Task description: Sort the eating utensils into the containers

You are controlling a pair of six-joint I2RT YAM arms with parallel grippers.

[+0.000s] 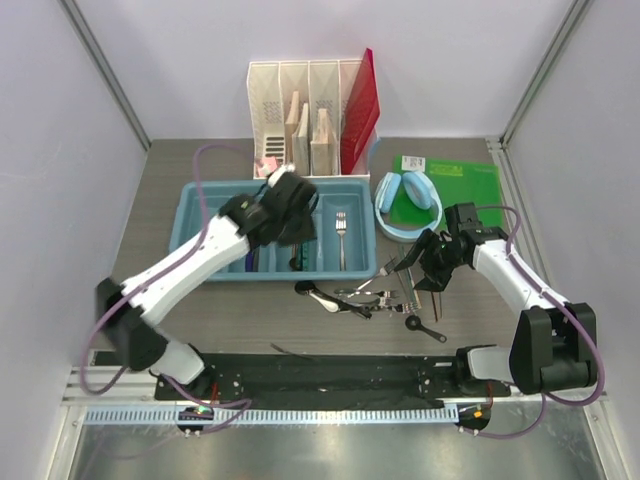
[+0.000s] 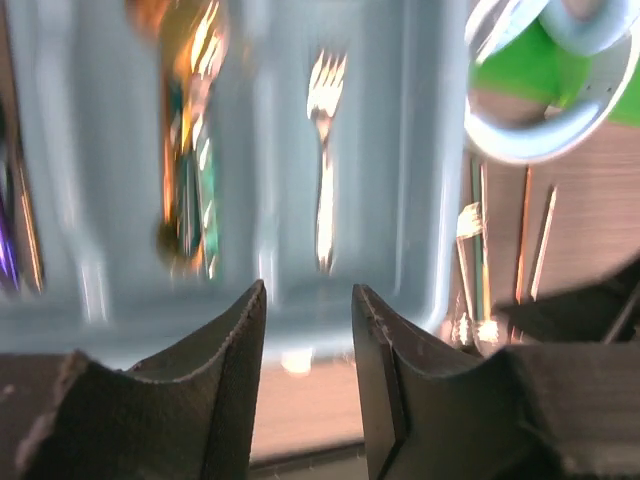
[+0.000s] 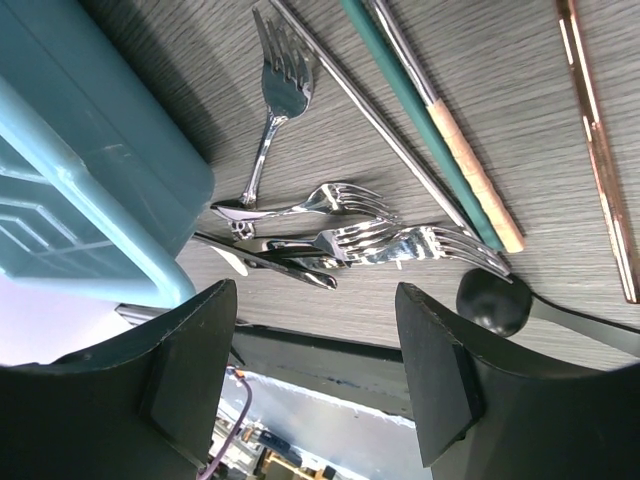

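A silver fork [image 1: 341,240] lies tines away in the right-hand compartment of the blue tray [image 1: 345,275]; the left wrist view shows the same fork [image 2: 324,160] with nothing touching it. My left gripper is apart-fingered and empty above the tray, its arm blurred in the top view. Left of the fork, a middle compartment holds spoon-like pieces and green-handled utensils [image 2: 190,190]. My right gripper stands open above the loose pile, nothing between its fingers. Below it are several forks [image 3: 350,240], a black spoon [image 3: 495,302] and chopsticks [image 3: 440,130].
Blue headphones [image 1: 408,205] rest on a green board [image 1: 465,182] right of the tray. A white rack [image 1: 266,100] with a red folder [image 1: 360,115] stands behind it. More black and white spoons [image 1: 322,298] lie before the tray. The table's left side is clear.
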